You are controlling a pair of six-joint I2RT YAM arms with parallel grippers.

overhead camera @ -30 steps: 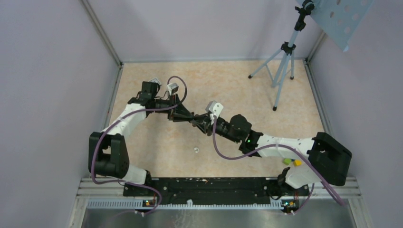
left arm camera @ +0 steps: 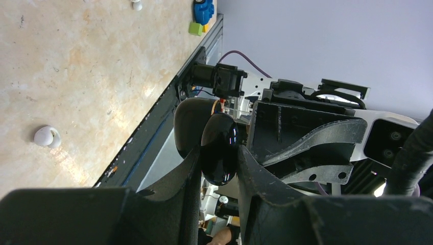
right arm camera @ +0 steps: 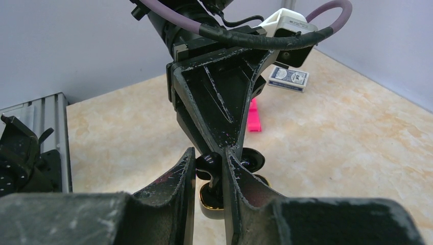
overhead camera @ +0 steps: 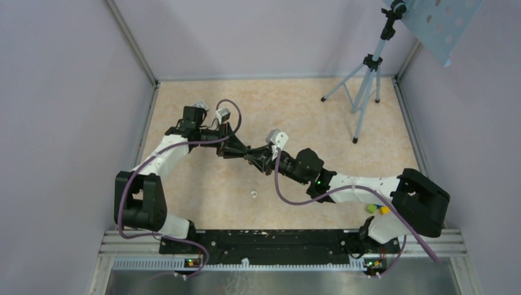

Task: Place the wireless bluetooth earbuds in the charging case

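In the left wrist view, my left gripper is shut on the glossy black charging case [left arm camera: 219, 140], which hangs above the table with its lid open. My right gripper is shut on a small black earbud [right arm camera: 208, 164], seen in the right wrist view. Behind and below that earbud shows the case's gold-edged opening [right arm camera: 210, 208]. Earbud and case are very close together; whether the earbud sits in its slot cannot be told. From above, both grippers meet over the middle of the table, where the fingers hide case and earbud.
Small white pieces [left arm camera: 47, 137] lie on the table below. A card box [right arm camera: 289, 78] and a pink item [right arm camera: 254, 117] lie behind the left arm. A tripod [overhead camera: 367, 86] stands at the back right; coloured blocks [overhead camera: 384, 210] lie near the right arm's base.
The right arm's elbow has shifted slightly left and up in the top view, while its gripper has barely moved. My left arm is still. Both grippers have stayed close together.
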